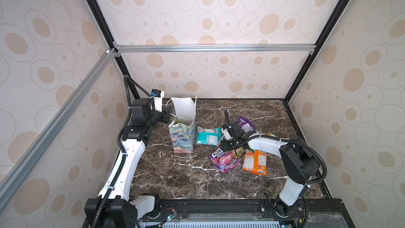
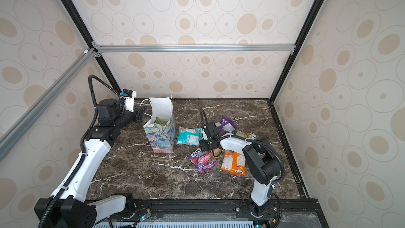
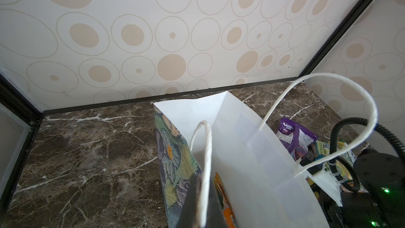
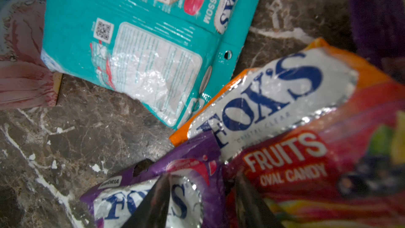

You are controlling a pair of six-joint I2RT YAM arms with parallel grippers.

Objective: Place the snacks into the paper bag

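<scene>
The patterned paper bag (image 1: 182,137) stands upright and open on the left, an orange snack (image 3: 227,215) visible inside. My left gripper is at its left rim, shut on the thin wall; a white handle loops in front. My right gripper is low over the packets, its fingers apart. Below those fingers lie a purple Fox's packet (image 4: 185,202) and a red fruits candy packet (image 4: 295,164), overlapping. A teal packet (image 4: 147,54) lies flat between them and the bag. Nothing is visibly gripped on the right.
An orange packet (image 1: 254,162) lies right of the purple one. Behind the right arm are another purple packet (image 1: 246,124) and a yellowish packet (image 2: 246,135), partly hidden. The marble table (image 1: 177,181) is clear at the front left.
</scene>
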